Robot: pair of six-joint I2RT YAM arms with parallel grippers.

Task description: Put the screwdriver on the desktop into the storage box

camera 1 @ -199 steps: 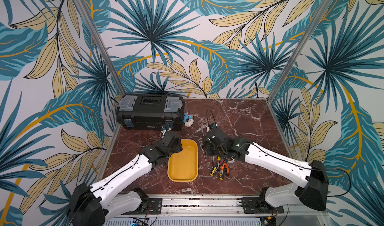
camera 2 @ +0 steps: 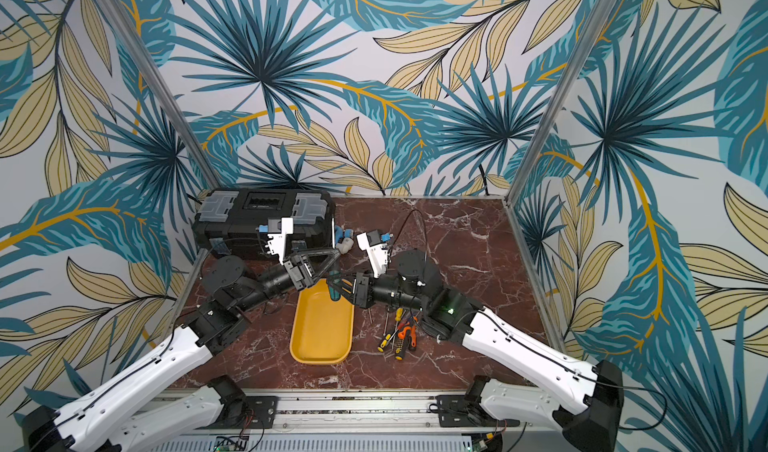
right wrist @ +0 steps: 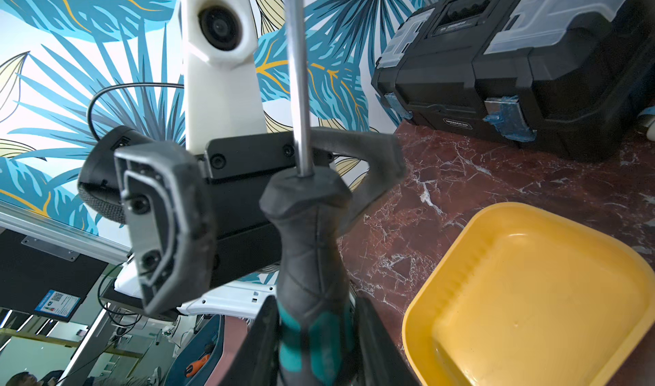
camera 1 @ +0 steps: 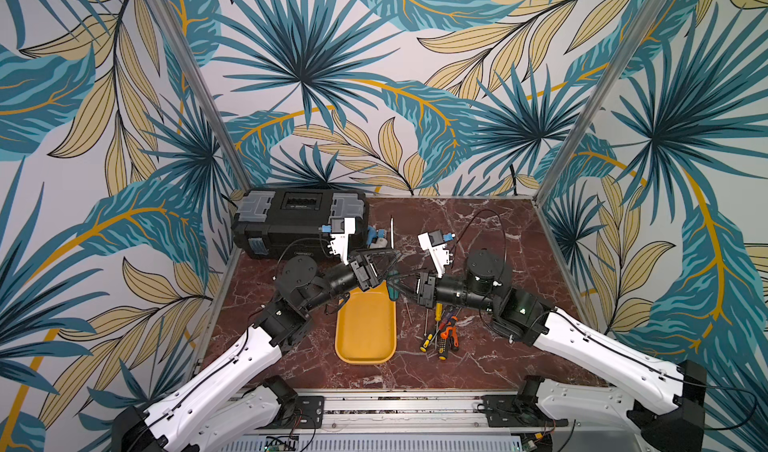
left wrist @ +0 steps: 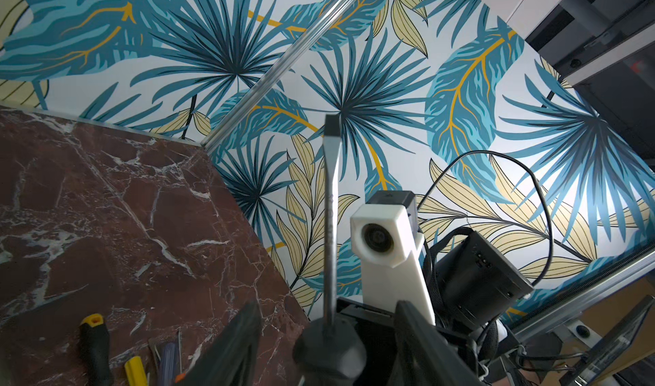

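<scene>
A screwdriver with a teal and dark handle and metal shaft stands upright in my right gripper, whose fingers are shut on the handle. My left gripper is raised at the top of that handle from the left; its fingers stand apart on either side of it in the left wrist view. The yellow tray lies below both grippers. The black box with clear lid compartments sits closed at the back left.
Several loose tools with yellow, orange and dark handles lie right of the tray. Small blue and white items sit beside the box. The back right of the desktop is clear.
Both arms have risen and reached inward, lifting the screwdriver upright above the tray. My left gripper has moved in to the top of its handle.
</scene>
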